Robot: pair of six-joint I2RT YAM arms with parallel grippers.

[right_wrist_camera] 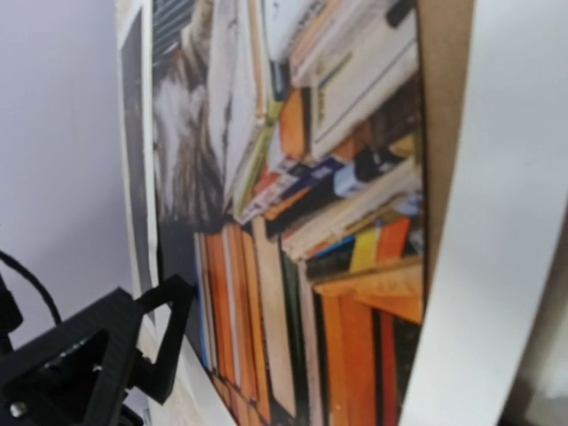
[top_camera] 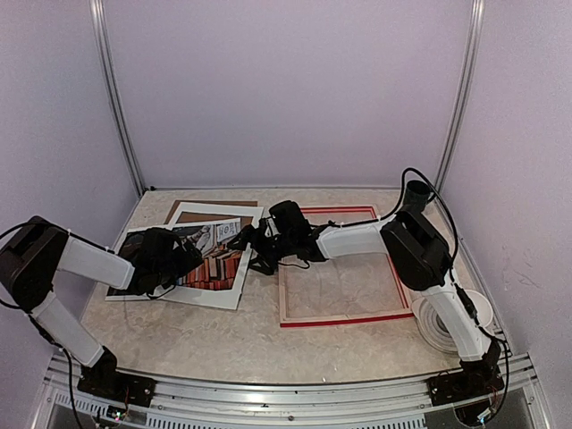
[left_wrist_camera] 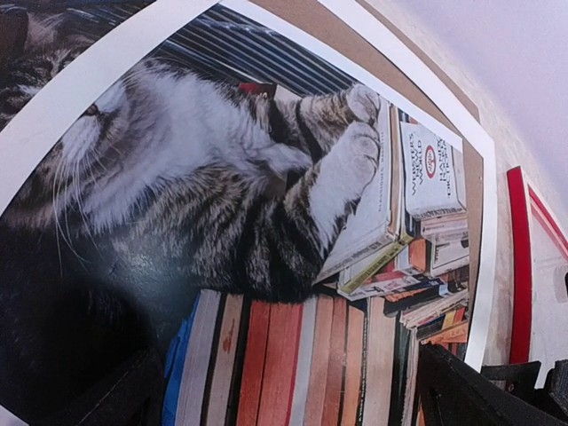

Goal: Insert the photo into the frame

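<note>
The photo (top_camera: pixel 214 268), a tabby cat lying on books, lies on the left of the table. White border (left_wrist_camera: pixel 115 75) strips surround and cross it, with part of the cat's face left of one strip. Under its far side shows a brown board (top_camera: pixel 201 216). My left gripper (top_camera: pixel 185 257) is low over the photo's middle, open, its fingers (left_wrist_camera: pixel 448 390) at the lower edge of the left wrist view. Open too, my right gripper (top_camera: pixel 246 250) is at the photo's right border; whether it touches is unclear. To the right lies the red frame (top_camera: pixel 344 322), flat and partly covered by my right arm.
A coiled white roll (top_camera: pixel 438 329) lies at the right edge, beneath my right arm. A dark cup (top_camera: pixel 416 192) stands at the back right. The front strip of the table (top_camera: pixel 241 349) is bare.
</note>
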